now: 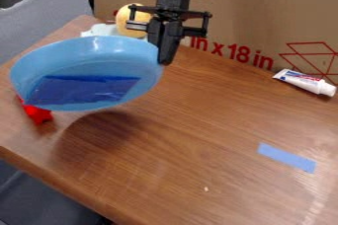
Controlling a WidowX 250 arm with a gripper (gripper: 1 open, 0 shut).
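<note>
My gripper is shut on the near right rim of a light blue bowl, holding it tilted in the air above the left part of the wooden table. A darker blue piece shows inside the bowl. The fingertips are partly hidden at the rim.
A red object lies partly hidden under the bowl. Behind are a yellow round object and a white cloth. A toothpaste tube lies at the right, near a cardboard box. The table's middle and front are clear.
</note>
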